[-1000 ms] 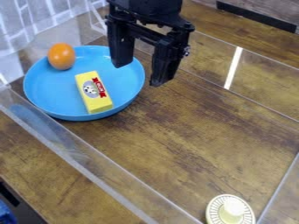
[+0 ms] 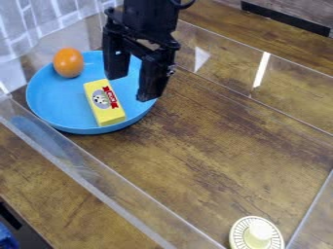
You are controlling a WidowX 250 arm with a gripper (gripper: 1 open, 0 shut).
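Observation:
My black gripper [image 2: 132, 68] hangs over the blue plate [image 2: 58, 107], its two fingers spread open, one above the yellow box, the other reaching down to the right near the plate's right edge. The yellow box [image 2: 104, 105], with a red label and a small printed picture, lies on the plate. An orange ball [image 2: 69, 62] sits at the plate's back left. Nothing shows held between the fingers.
A round cream lid-like object [image 2: 256, 234] lies at the front right on the wooden table [image 2: 221, 156]. Clear plastic walls run along the left and right. The middle of the table is free.
My gripper has moved left, from over the table at the plate's right to above the plate and the yellow box. The objects lie where they were.

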